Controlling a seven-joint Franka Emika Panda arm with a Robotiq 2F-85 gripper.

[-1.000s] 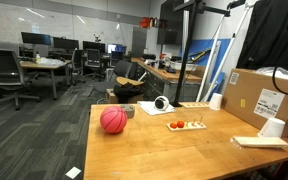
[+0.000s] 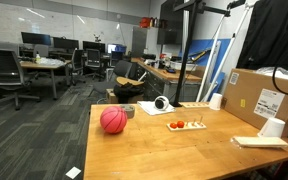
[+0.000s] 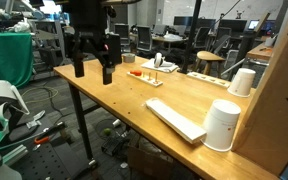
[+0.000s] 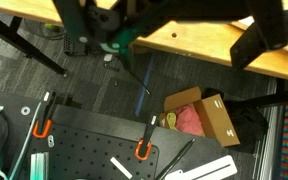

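Note:
My gripper (image 3: 94, 73) hangs above the table's near edge in exterior view 2, its two dark fingers apart and nothing seen between them. In the wrist view, the gripper shows blurred fingers spread wide. On the wooden table (image 2: 144, 155) are a pink-red ball (image 2: 113, 120), a pale board (image 2: 186, 126) bearing small red round pieces (image 2: 180, 124), and a white ring-shaped object (image 2: 162, 102). A long white slab (image 3: 175, 120) lies beside an upturned white cup (image 3: 222, 124). Farther back stands a second white cup (image 3: 242, 82).
A large cardboard box (image 2: 256, 95) borders the table's right side in exterior view 1. Below the table edge, the wrist view shows an open box (image 4: 199, 118) and a dark perforated plate (image 4: 94, 150) with tools. Much of the tabletop is bare.

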